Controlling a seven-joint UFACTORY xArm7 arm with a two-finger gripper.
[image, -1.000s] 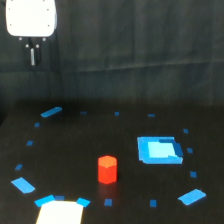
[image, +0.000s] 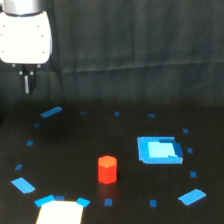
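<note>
A small red hexagonal block (image: 107, 170) stands on the dark table, a little left of the middle. To its right lies a blue square tray (image: 143, 144) with a white patch inside. My gripper (image: 28, 83) hangs at the upper left, under the white arm end, far from both the block and the tray. Its dark fingers are small against the dark curtain, and whether they are open or shut is unclear. Nothing visible hangs from them.
Small blue tape marks dot the table, with larger strips at the left (image: 22, 185) and right (image: 192, 197). A pale object (image: 60, 213) is cut off by the bottom edge. A dark curtain (image: 140, 60) hangs behind. Bare table surrounds the red block.
The arm end and gripper have come down and shifted slightly left. The red block and the blue tray have not moved.
</note>
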